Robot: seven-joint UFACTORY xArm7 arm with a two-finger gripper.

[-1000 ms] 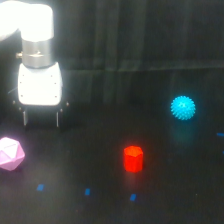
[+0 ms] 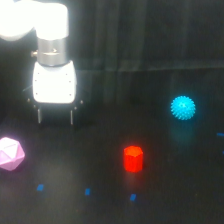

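Note:
At the upper left of the camera view, my gripper (image 2: 56, 116) points down with its two thin fingers apart, and only dark background shows between them. A pink faceted ball (image 2: 10, 153) lies at the left edge, below and to the left of the fingers. Right of centre and lower down, a red block (image 2: 133, 158) with a faceted outline stands on the dark surface. Farther back on the right is a blue spiky ball (image 2: 183, 107). The gripper touches none of these three things.
Small blue marks dot the dark surface, among them a left mark (image 2: 40, 187), a middle mark (image 2: 87, 191) and a right mark (image 2: 132, 197). Dark curtain (image 2: 140, 40) hangs behind. Open surface lies between the gripper and the red block.
My gripper has shifted to the right, its fingers still apart. The pink ball, red block and blue ball stay where they were.

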